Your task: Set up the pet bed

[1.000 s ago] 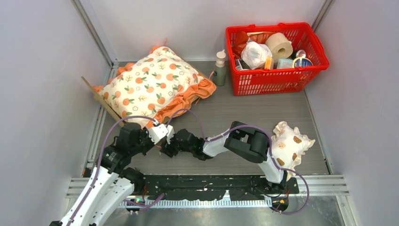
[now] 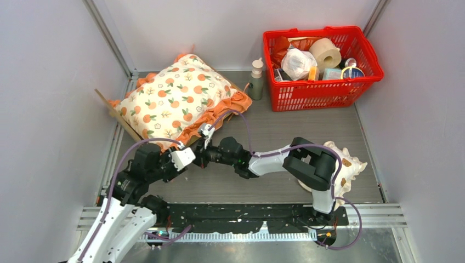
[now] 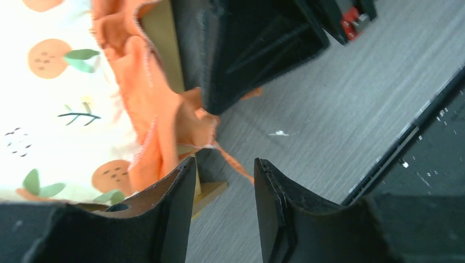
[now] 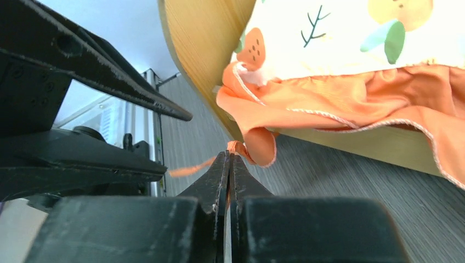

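Observation:
The pet bed's wooden frame point(image 4: 207, 33) holds a fruit-print cushion point(image 2: 171, 98) with an orange ruffled edge, at the back left in the top view. My right gripper is shut on a thin orange tie point(image 4: 237, 147) at the cushion's near corner, by the frame. My left gripper is open beside that corner, with the right gripper just beyond it in the left wrist view. The tie's loose part trails between and below the grippers.
A red basket point(image 2: 323, 101) of mixed items stands at the back right, a green bottle point(image 2: 256, 86) left of it. A small cream pillow point(image 2: 345, 175) lies at the right, partly under the right arm. The middle floor is clear.
The right gripper and arm have risen and moved right and slightly toward the back, nearer the cushion's orange edge. The left arm has shifted very little.

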